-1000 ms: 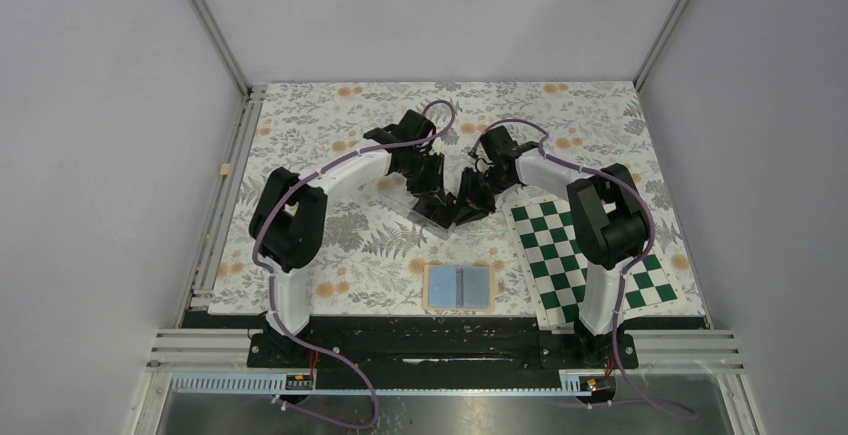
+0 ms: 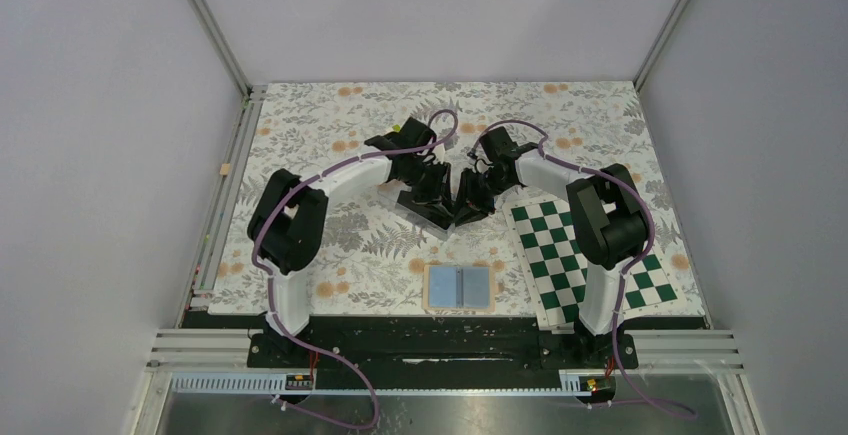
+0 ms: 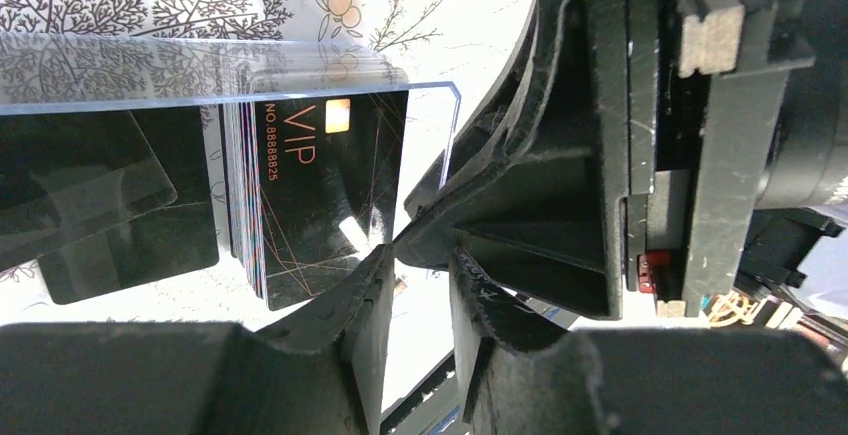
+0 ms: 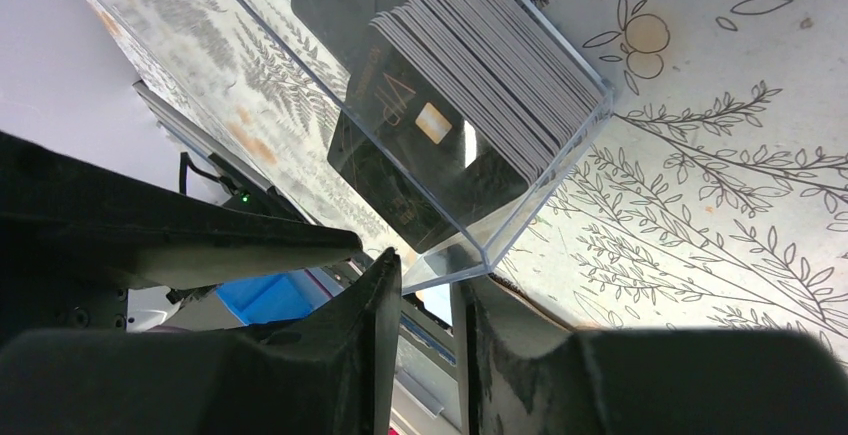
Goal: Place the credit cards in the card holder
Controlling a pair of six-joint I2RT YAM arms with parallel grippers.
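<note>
A clear open-topped box, likely the card holder (image 3: 460, 105), lies on the patterned cloth between the arms. A stack of black VIP cards (image 3: 330, 195) stands upright inside, at its right end in the left wrist view. Other dark cards (image 3: 130, 245) lie askew at the left, seen through the clear wall. My left gripper is partly open at the stack's lower corner, nothing gripped between its fingers. My right gripper is also partly open, by the box's near corner; whether it touches the wall I cannot tell. The cards' edges (image 4: 490, 65) show in the right wrist view.
A pale frame with two light-blue panels (image 2: 476, 288) lies near the front edge. A green-and-white checkered board (image 2: 545, 245) is under the right arm. Both grippers are very close together. The cloth's left part (image 2: 345, 225) is free.
My left gripper moved slightly toward the front edge. Dark cards now spread further left in the box, where it looked clear before. The right arm has hardly moved.
</note>
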